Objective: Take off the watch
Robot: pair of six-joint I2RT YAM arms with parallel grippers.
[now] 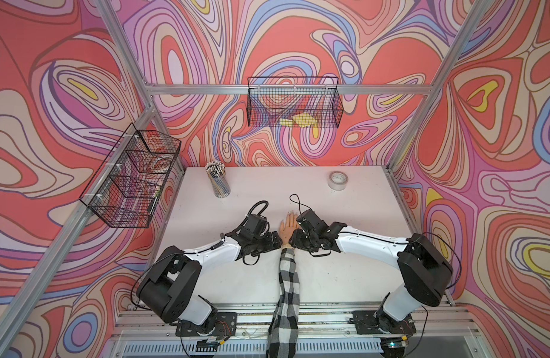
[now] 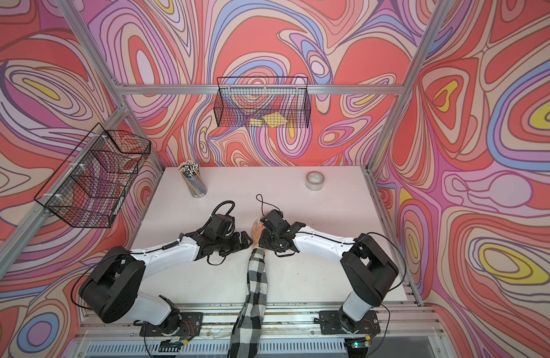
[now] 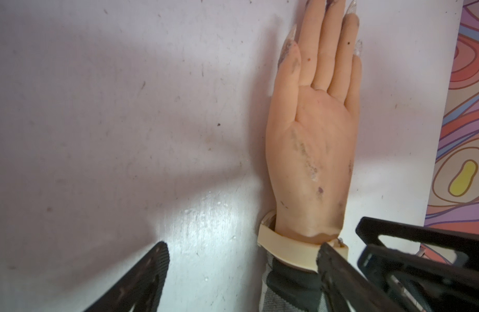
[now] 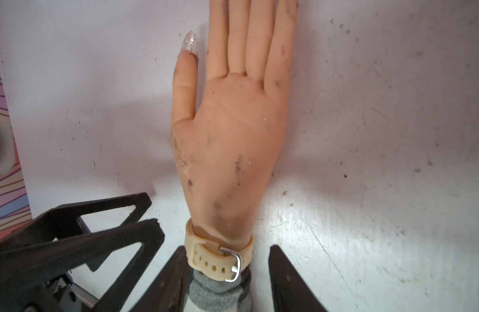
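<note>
A mannequin hand (image 3: 312,150) lies palm up on the table in a checked sleeve (image 1: 286,280). Round its wrist is a beige watch strap, its metal buckle (image 4: 234,262) fastened in the right wrist view. My left gripper is at the wrist's left, fingers apart, the right finger overlapping the strap in the left wrist view. My right gripper is at the wrist's other side, fingers apart on either side of the strap in its view. I see neither gripper closed on anything; whether they touch the strap is unclear.
A cup of sticks (image 1: 218,185) stands at the back left and a roll of tape (image 1: 338,179) at the back right of the white table (image 1: 358,268). Wire baskets (image 1: 294,104) hang on the back and left frames. The two grippers are very close together.
</note>
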